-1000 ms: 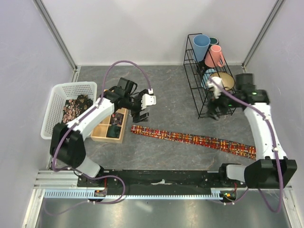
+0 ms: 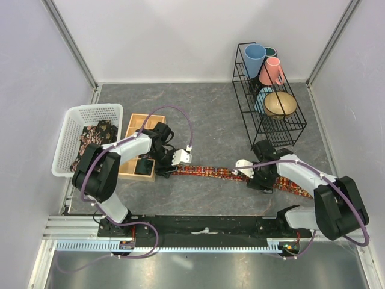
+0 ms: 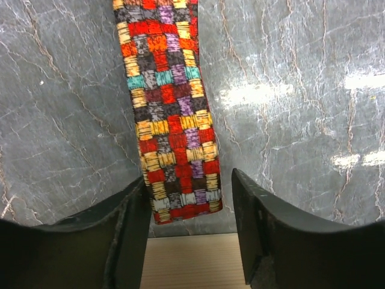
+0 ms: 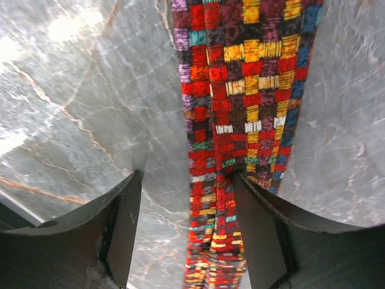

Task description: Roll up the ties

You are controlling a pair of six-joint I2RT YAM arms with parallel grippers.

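A plaid tie [image 2: 210,171] in red, yellow and black lies stretched across the grey floor. My left gripper [image 2: 168,170] is down at its left end; in the left wrist view, that end [image 3: 177,180] lies between the parted fingers. My right gripper [image 2: 258,183] is down on the tie farther right; in the right wrist view, one finger [image 4: 277,241] touches the layered fabric [image 4: 246,102], with bare floor between the fingers. Both grippers are open.
A wooden divided box [image 2: 129,172] with folded cloths and a white basket [image 2: 63,144] stand left. A black wire rack [image 2: 240,102] with mugs and a bowl stands at the back right. The back middle is clear.
Both arms have come down from above onto the tie, the right one moving left and toward the front, the left one lower to the tie's end.
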